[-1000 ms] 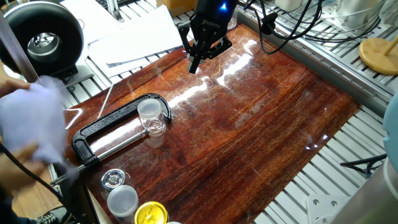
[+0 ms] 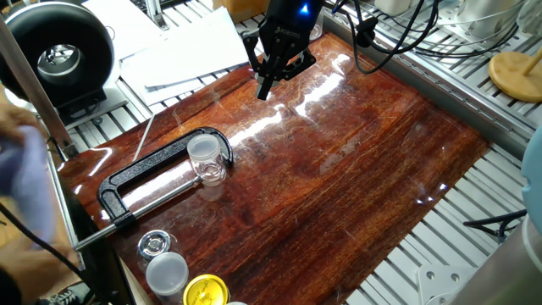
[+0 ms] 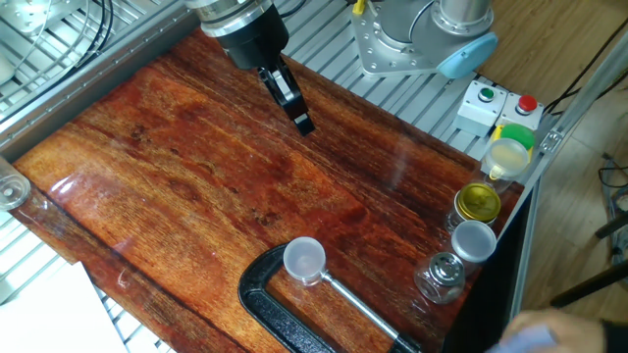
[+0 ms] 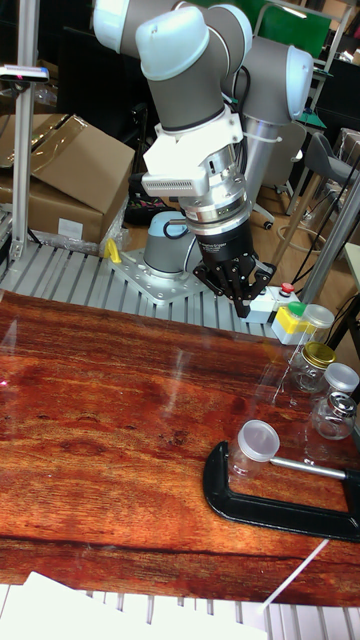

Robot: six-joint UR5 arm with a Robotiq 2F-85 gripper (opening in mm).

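Note:
My gripper (image 2: 266,90) hangs above the wooden board (image 2: 356,169), its fingers together with nothing seen between them. In exterior view 2 the gripper (image 3: 305,127) is well apart from every jar. A black C-clamp (image 2: 152,166) lies on the board. Between its frame end and its screw tip is a clear jar with a frosted lid (image 2: 204,148), standing upright; whether the screw touches it I cannot tell. Along one board edge stand several more jars: one with a silver lid (image 3: 445,269), one with a white lid (image 3: 474,240), one with a gold lid (image 3: 479,202).
A pale-lidded jar (image 3: 507,157) and a green-topped item (image 3: 518,135) are at the row's end, near a button box (image 3: 481,106). White paper (image 2: 190,55) lies off the board. A person's hands hold a lilac cloth (image 2: 32,182) beside the table. Most of the board is bare.
The person's hands and the lilac cloth have moved about at the left edge, ending farther left. My arm, the clamp and the jars have stayed put.

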